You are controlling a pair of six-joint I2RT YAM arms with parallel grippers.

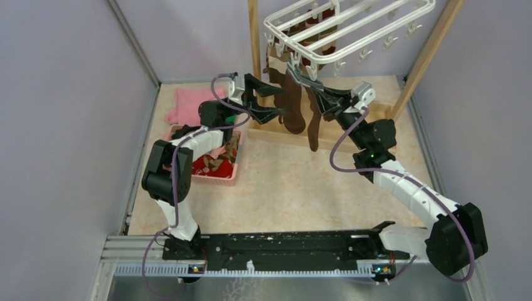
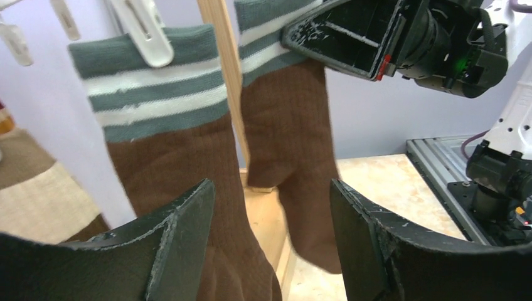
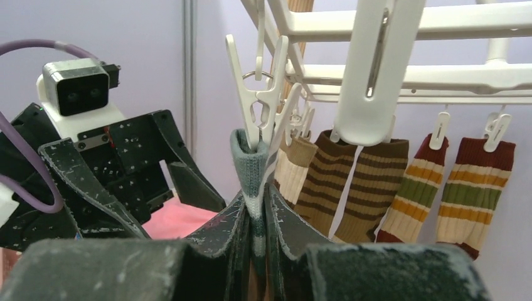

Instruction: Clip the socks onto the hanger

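Two brown socks with grey-green and white striped cuffs hang side by side at the front left of the white hanger (image 1: 351, 50). In the left wrist view, one sock (image 2: 169, 150) has a white clip (image 2: 147, 37) on its cuff. My right gripper is shut on the cuff of the other sock (image 2: 292, 132). Just above that grip, a clip's (image 3: 257, 97) tips meet a cuff (image 3: 248, 157); whether they bite the held sock I cannot tell. Open and empty, my left gripper (image 1: 282, 101) points at the socks from the left.
Several striped socks (image 3: 376, 188) hang clipped further back. Bare clips (image 1: 389, 42) line the hanger's right side. A pink basket (image 1: 213, 180) of socks and a pink cloth (image 1: 191, 103) are at the left. The middle of the table (image 1: 295, 194) is clear.
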